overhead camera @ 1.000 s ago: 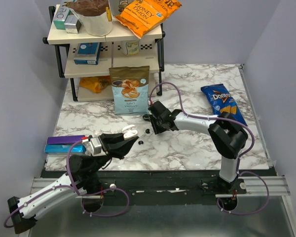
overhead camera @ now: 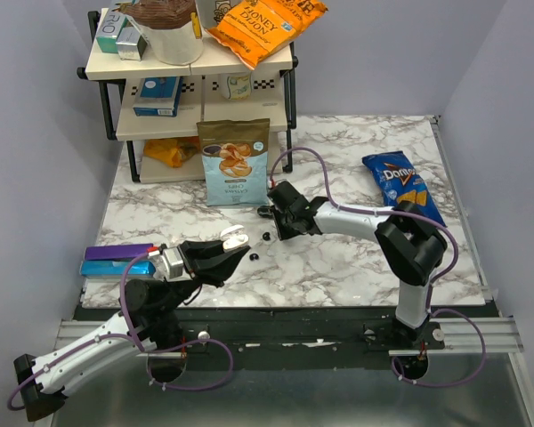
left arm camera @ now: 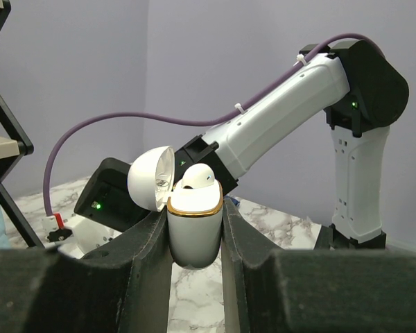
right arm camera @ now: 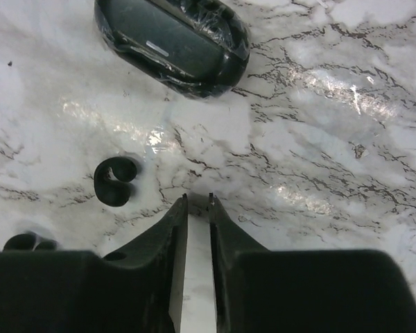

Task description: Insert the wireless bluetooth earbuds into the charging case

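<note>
An open white charging case (left arm camera: pixel 194 229) with a gold rim is held upright in my left gripper (overhead camera: pixel 238 245), a white earbud tip showing inside it. My right gripper points down over the marble table with a narrow gap between its fingertips and nothing between them. Left of it lies a small black earbud (right arm camera: pixel 112 191); a second black piece (right arm camera: pixel 19 243) lies farther left, partly hidden by the gripper body. A glossy dark case (right arm camera: pixel 166 45) rests just beyond them in the right wrist view.
A shelf (overhead camera: pixel 187 62) with packages stands at the back left, a chips bag (overhead camera: pixel 236 160) in front of it. A Doritos bag (overhead camera: pixel 400 187) lies at the right, stacked boxes (overhead camera: pixel 116 268) at the left edge. The table's front middle is mostly clear.
The right gripper's tip has stayed in about the same place at the table in the top view. The left arm and the white case have not visibly moved.
</note>
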